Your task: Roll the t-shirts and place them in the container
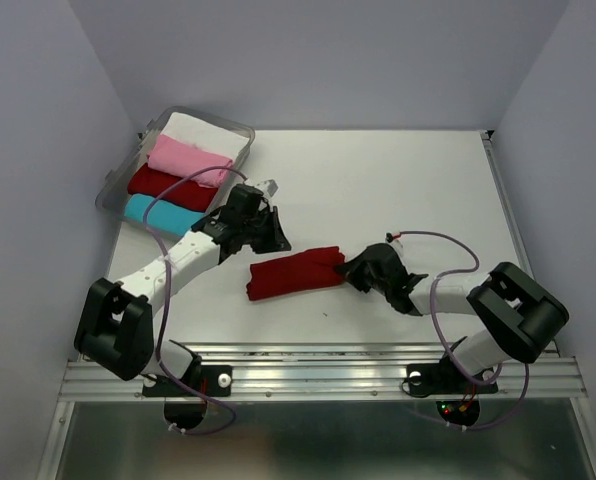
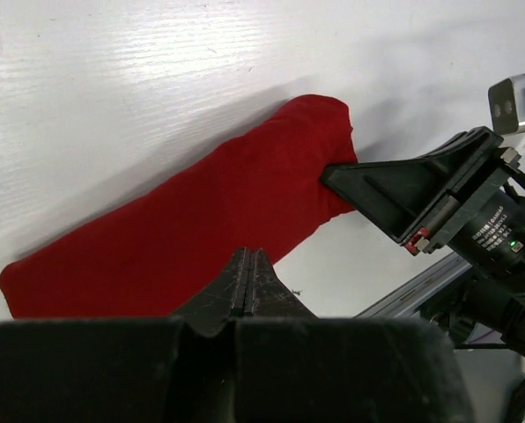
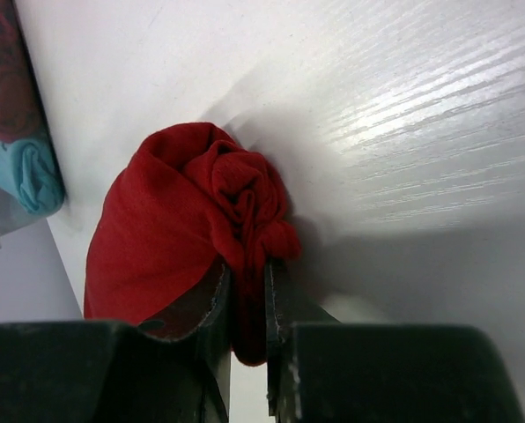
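A dark red T-shirt (image 1: 292,274) lies as an elongated bundle on the white table. My right gripper (image 1: 342,268) grips its right end; in the right wrist view a gathered fold (image 3: 245,203) runs down between the fingers. My left gripper (image 1: 282,243) is above and just behind the bundle, shut; in the left wrist view its fingertips hang over the red cloth with nothing seen between them.
A clear bin (image 1: 242,130) at the back left holds white, pink, red and cyan folded cloths. The table's back and right are otherwise clear (image 1: 378,175). A metal rail (image 1: 298,362) runs along the front edge.
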